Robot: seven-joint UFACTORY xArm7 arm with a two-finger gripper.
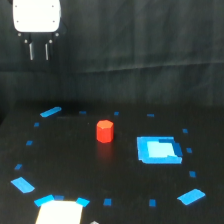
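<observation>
My gripper (39, 51) hangs at the upper left, high above the dark table and well apart from everything on it. Its two thin fingers point down with a narrow gap between them, and nothing shows in that gap. Near the middle of the table stands a small red block (104, 131), apparently many-sided. To its right lies a blue square tray (143, 153) with a white patch inside.
A white shape (60, 212), cut off by the bottom edge, sits at the lower left. Blue tape strips (191, 197) and several small blue squares mark the table. Bare dark surface surrounds the red block.
</observation>
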